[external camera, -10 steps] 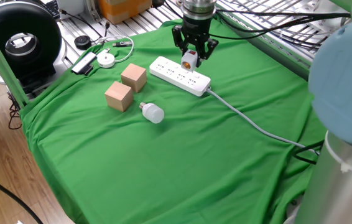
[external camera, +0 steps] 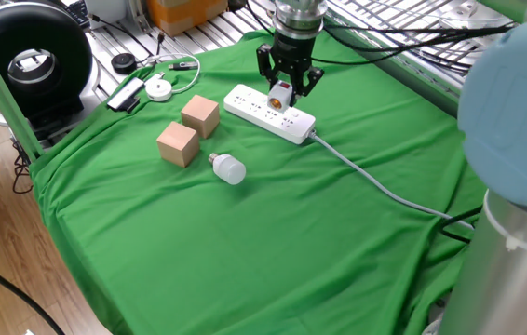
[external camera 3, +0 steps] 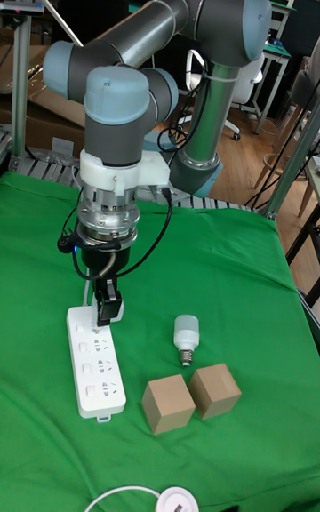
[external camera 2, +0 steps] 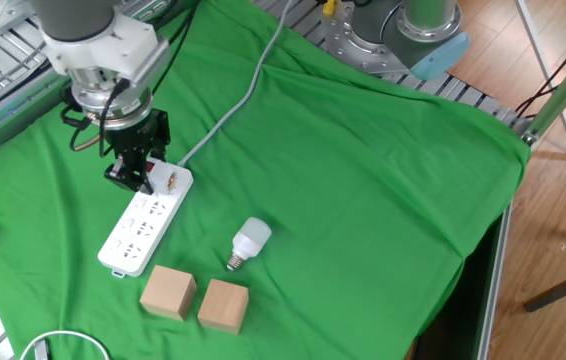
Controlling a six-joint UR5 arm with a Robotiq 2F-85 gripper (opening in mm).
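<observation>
My gripper (external camera: 287, 86) is shut on a small white lamp socket (external camera: 279, 98), which has a red switch and a round opening with a coppery inside. It holds the socket low over the cable end of a white power strip (external camera: 247, 104). In the second exterior view the socket (external camera 2: 168, 178) appears right at the strip's (external camera 2: 135, 240) last outlet. Whether its pins are in the outlet cannot be seen. A white bulb (external camera: 229, 168) with a metal screw base lies on the green cloth, apart from the strip. My fingers (external camera 3: 108, 303) mostly hide the socket in the third view.
Two wooden cubes (external camera: 179, 144) (external camera: 200, 116) stand between the bulb and the strip's far end. A grey cable (external camera: 375, 183) runs from the strip across the cloth (external camera: 245, 251). A white round charger (external camera: 158, 89) lies at the back left. The cloth's front is clear.
My gripper has come down slightly and a little to the left with the socket, closer to the power strip. The bulb, cubes and strip have stayed put.
</observation>
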